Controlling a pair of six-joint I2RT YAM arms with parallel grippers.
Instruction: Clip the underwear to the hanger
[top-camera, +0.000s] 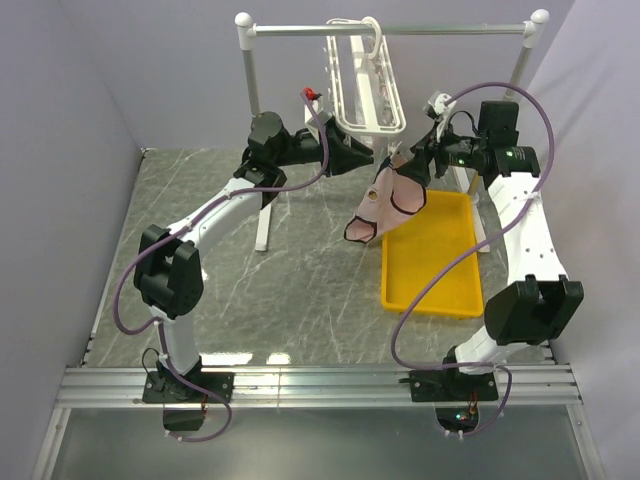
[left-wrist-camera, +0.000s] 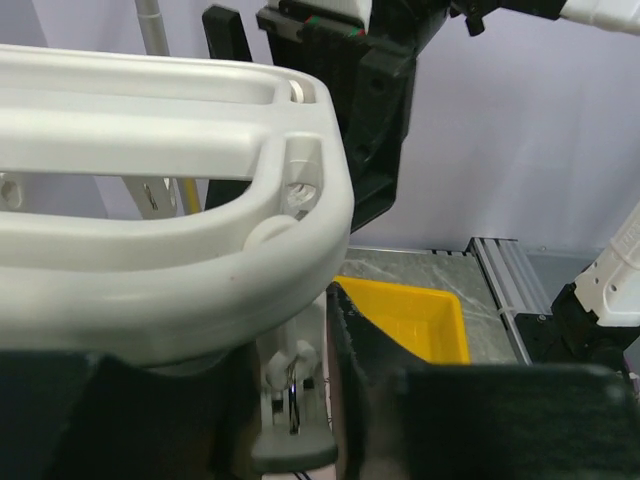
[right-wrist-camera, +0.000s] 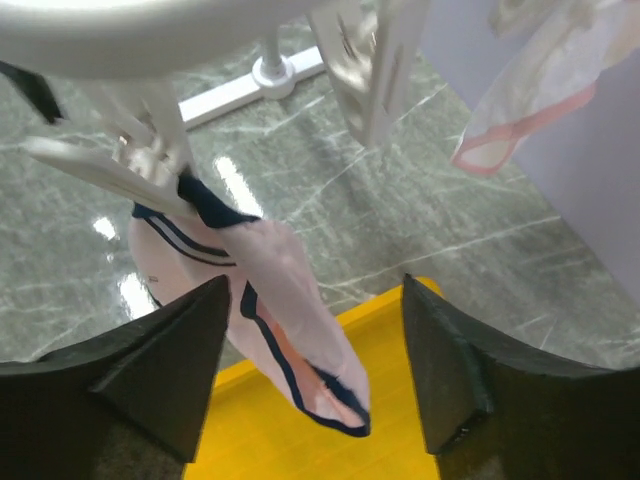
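Pink underwear with navy trim (top-camera: 385, 205) hangs from a clip (right-wrist-camera: 145, 170) under the white hanger (top-camera: 393, 125), above the yellow bin (top-camera: 430, 280). My left gripper (top-camera: 360, 158) is just left of the clip; its fingers are dark and blurred at the bottom of the left wrist view, around the clip (left-wrist-camera: 292, 420), and I cannot tell if they touch it. My right gripper (top-camera: 420, 165) is beside the underwear; in the right wrist view its fingers stand apart, with the cloth beyond them.
The metal rack (top-camera: 450, 29) carries the hanger. Another pink-edged cloth (right-wrist-camera: 530, 90) hangs in the right wrist view. Grey floor (top-camera: 280, 300) is clear at left and front.
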